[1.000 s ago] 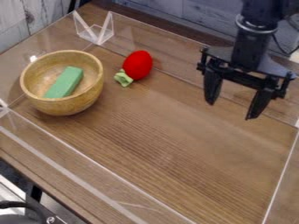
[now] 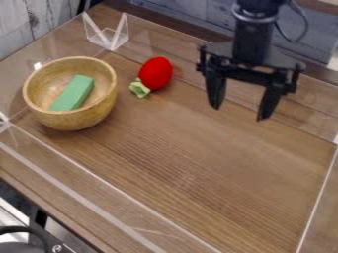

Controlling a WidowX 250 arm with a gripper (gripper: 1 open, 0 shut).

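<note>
My gripper [image 2: 248,81], a dark arm end with a wide body and fingers pointing down at both sides, hangs over the right back of the wooden table [image 2: 199,188]; I cannot tell whether it is open or shut. Left of it lie a red oval object [image 2: 156,72] and a small light green piece [image 2: 138,88]. A wooden bowl [image 2: 95,114] at the left holds a green block [image 2: 63,92].
A white wire-like stand [image 2: 110,32] is at the back left. The front and middle of the table are clear. Dark edges show at the left and lower left.
My gripper has moved left across the back of the table and changed its angle slightly. The other objects stay where they were.
</note>
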